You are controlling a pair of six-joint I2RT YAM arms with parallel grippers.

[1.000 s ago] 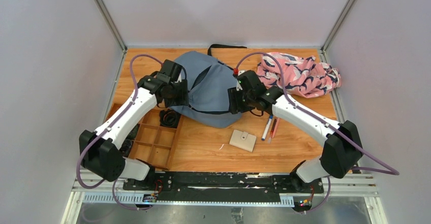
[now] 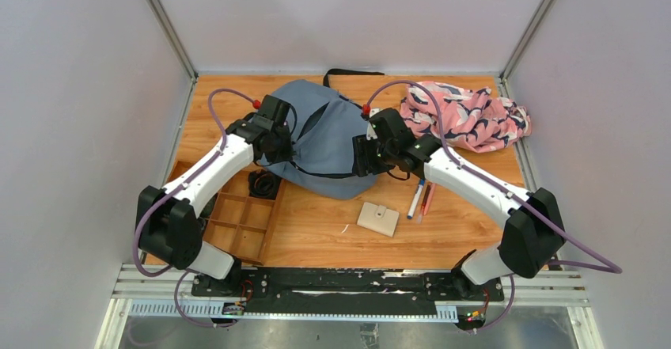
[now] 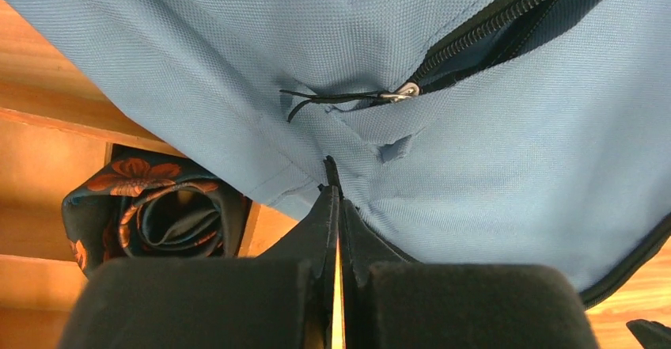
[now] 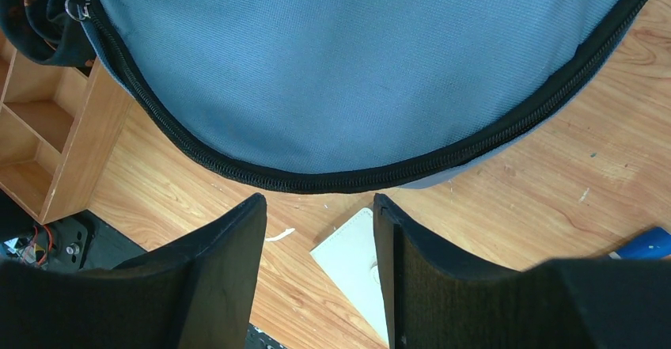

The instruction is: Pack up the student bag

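The blue-grey bag point(image 2: 336, 147) lies on the wooden table, with a dark opening along an upper zipper point(image 3: 506, 18) and a second zipper point(image 4: 316, 181) curving along its front edge. My left gripper is shut at the bag's left side. A thin black cord end point(image 3: 331, 173) shows right at its fingertips; whether it is pinched, I cannot tell. Over the bag's front right part, my right gripper stands open, nothing between its fingers. A beige wallet point(image 2: 378, 218) and several pens, one a blue-capped marker point(image 2: 415, 199), lie in front of the bag.
At the left stands a wooden compartment tray point(image 2: 273, 221) close against the bag, with a rolled dark floral cloth point(image 3: 154, 206) in one compartment. A crumpled pink patterned cloth point(image 2: 467, 115) lies at the back right. Bare table point(image 2: 312, 242) shows in front.
My left gripper has moved slightly right at the bag's left side, and its fingers have gone from open to shut. The right arm and the bag look nearly unchanged.
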